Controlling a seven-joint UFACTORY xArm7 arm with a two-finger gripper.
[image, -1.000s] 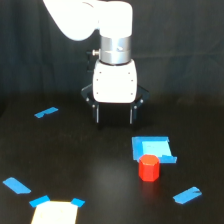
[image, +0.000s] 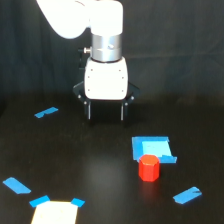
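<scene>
Above the far part of the dark table hangs my white gripper (image: 105, 117), its two dark fingers spread wide apart with only empty space visible between them. A small red object (image: 149, 169) with a faceted outline sits in the right half of the table. It overlaps in view the front edge of a blue-bordered square (image: 139, 146) with a pale blue middle; whether it stands on that border or just before it, I cannot tell. Both lie to the right of the gripper and closer to the camera.
A cream-coloured block (image: 54, 213) is cut off by the bottom edge at left, with blue tape behind it. Other blue tape strips lie at far left (image: 46, 112), near left (image: 16, 186) and near right (image: 187, 195). The table's middle is bare.
My gripper has shifted left and slightly upward in the view, its fingers still apart. The red object, the blue square and the cream block are where they were.
</scene>
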